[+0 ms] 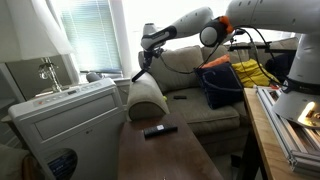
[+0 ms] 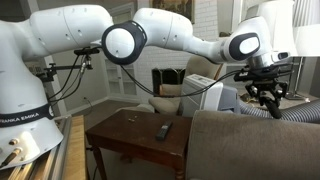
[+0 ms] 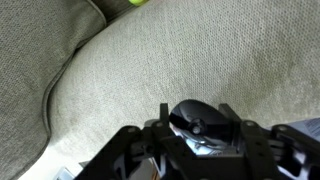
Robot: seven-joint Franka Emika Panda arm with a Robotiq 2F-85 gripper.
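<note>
My gripper is shut on a dark, rounded-ended object, probably a black remote (image 3: 196, 112). In exterior view 1 the gripper (image 1: 147, 66) is at the far end of the sofa's padded arm (image 1: 146, 97), with the dark remote slanting down from it just above that arm. Exterior view 2 has the gripper (image 2: 268, 88) over the sofa back, the held remote partly lost against the dark fingers. Pale sofa fabric (image 3: 130, 75) lies beneath the fingers in the wrist view.
Another black remote (image 1: 160, 131) lies on the brown table (image 1: 165, 160). A small dark item (image 1: 180, 97) rests on the sofa seat. Cushions (image 1: 221, 85) crowd the sofa's right side. A lamp (image 1: 42, 35) stands behind the white cabinet (image 1: 70, 115) at left.
</note>
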